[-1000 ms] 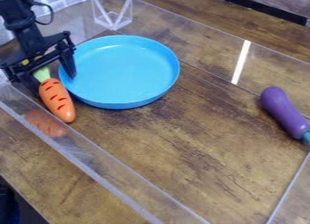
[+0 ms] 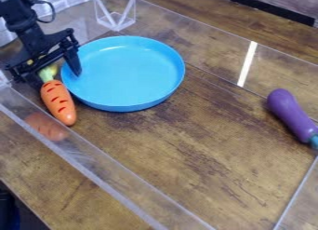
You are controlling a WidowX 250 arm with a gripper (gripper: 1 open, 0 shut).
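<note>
My black gripper [image 2: 47, 62] hangs at the upper left, open, its fingers down by the left rim of a blue round plate [image 2: 123, 72] and over the green top end of an orange toy carrot [image 2: 59, 103]. The carrot lies just left of the plate, pointing toward the front. Whether a fingertip touches the plate or the carrot I cannot tell. A purple toy eggplant [image 2: 288, 112] lies at the far right.
Clear plastic walls run along the left and right of the wooden surface [image 2: 187, 150]. A small clear bracket [image 2: 114, 15] stands behind the plate. The middle and front right of the surface are bare.
</note>
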